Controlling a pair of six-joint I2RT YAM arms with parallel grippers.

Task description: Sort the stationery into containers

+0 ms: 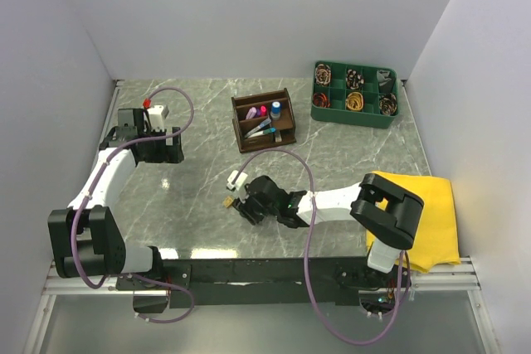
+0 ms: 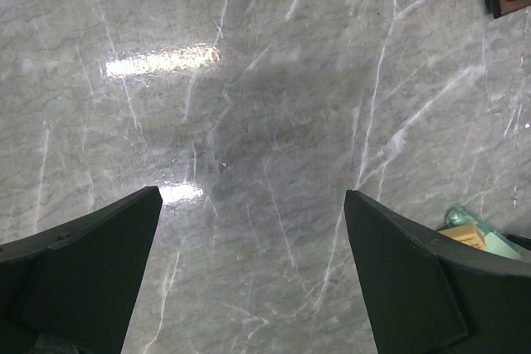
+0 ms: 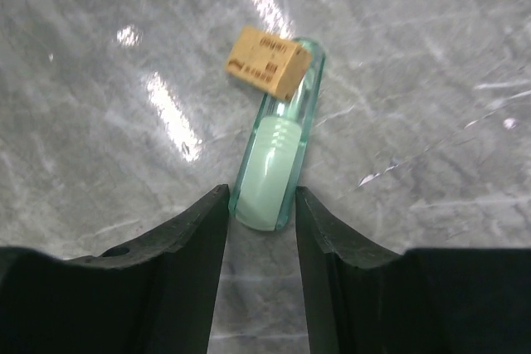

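A clear green pen-like item (image 3: 267, 172) lies on the marble table with a small tan block (image 3: 265, 60) over its far end. My right gripper is low at the near end of the green item, fingers close on either side of it; whether they grip it is unclear. In the top view, that gripper (image 1: 242, 209) is at the table's centre. My left gripper hangs open over bare table at the left, nothing between its fingers. A brown wooden organizer (image 1: 254, 98) holds pens and small bottles.
A green compartment box (image 1: 355, 119) with coiled items stands at the back right. A yellow cloth (image 1: 423, 230) lies at the right. The left-centre table (image 1: 199, 188) is bare. Purple cables arch over both arms.
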